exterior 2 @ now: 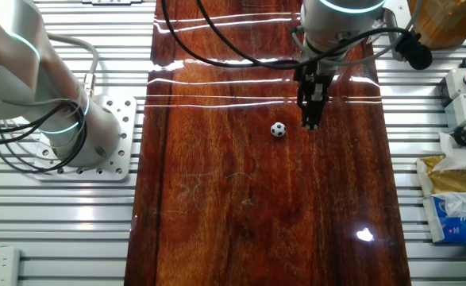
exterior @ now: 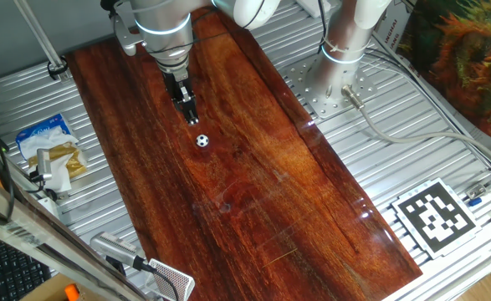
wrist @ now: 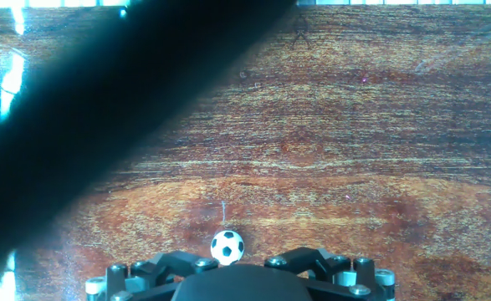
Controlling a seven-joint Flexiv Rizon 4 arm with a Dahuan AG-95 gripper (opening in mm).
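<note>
A small black-and-white toy football rests on the dark, glossy wooden board. My gripper hangs above the board close by, pointing down; in exterior view 2 the ball appears a little to the left of the gripper. At the bottom of the wrist view, the two fingers of my gripper stand apart, leaving a gap. The ball shows just beyond that gap, not held. A dark rounded part hides some of the space between the fingers.
Around the ball, the wooden board is mostly bare. A marker board lies at the right, tissue packs at the left. A blurred dark cable crosses the wrist view.
</note>
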